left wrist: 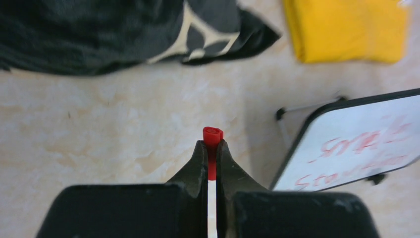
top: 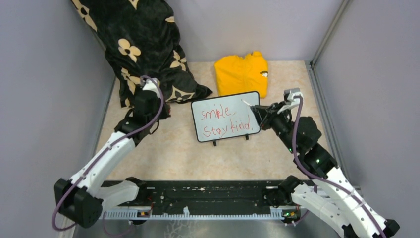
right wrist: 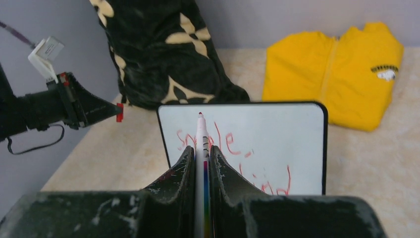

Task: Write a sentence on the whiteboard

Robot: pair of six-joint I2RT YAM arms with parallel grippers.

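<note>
The whiteboard point(top: 222, 104) stands on small black feet in the middle of the table, with red handwriting reading "smile, stay kind" point(top: 225, 121). My right gripper is shut on a white marker point(right wrist: 201, 136) whose red tip points up and away. From above, the marker point(top: 246, 103) appears over the board's upper right part; whether its tip touches cannot be told. To the left of the board my left gripper is shut on the red cap point(left wrist: 212, 136), held well apart from the board.
A dark flowered blanket point(top: 143, 49) covers the back left. Behind the board lies a yellow folded garment point(top: 241, 74). Bare tabletop point(top: 173, 158) is clear in front of the board and to its left.
</note>
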